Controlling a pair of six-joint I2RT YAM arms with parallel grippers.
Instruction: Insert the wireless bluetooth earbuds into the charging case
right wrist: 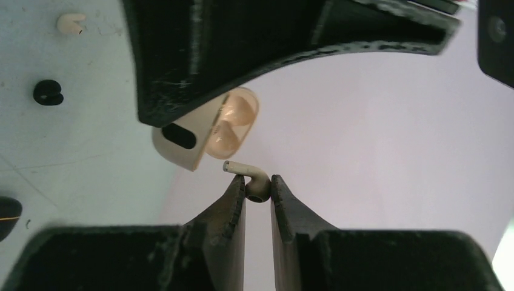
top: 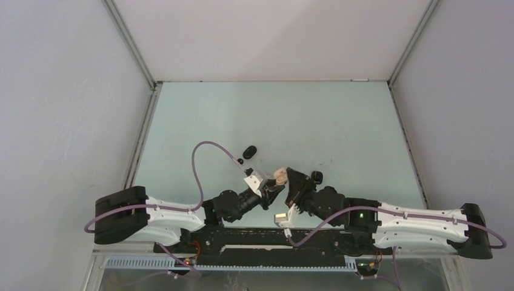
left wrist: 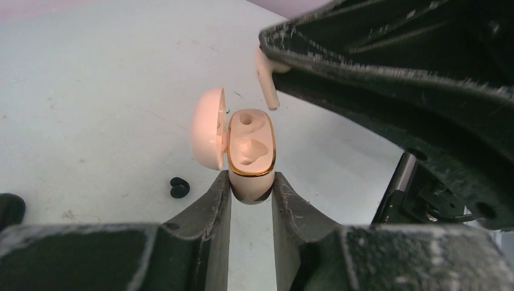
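Note:
My left gripper is shut on the open pinkish charging case (left wrist: 250,139), whose two cavities face up in the left wrist view; its lid (left wrist: 206,130) stands open at the left side. My right gripper is shut on a pale earbud (right wrist: 257,179). In the left wrist view that earbud (left wrist: 267,82) hangs just above the case, a little to the right, apart from it. In the top view both grippers meet near the middle front, around the case (top: 280,176).
On the table (top: 327,121) lie a black oblong case (top: 250,151), a small black piece (top: 240,160) and another black object (top: 317,176). A second pale earbud (right wrist: 70,24) lies on the table. The back of the table is clear.

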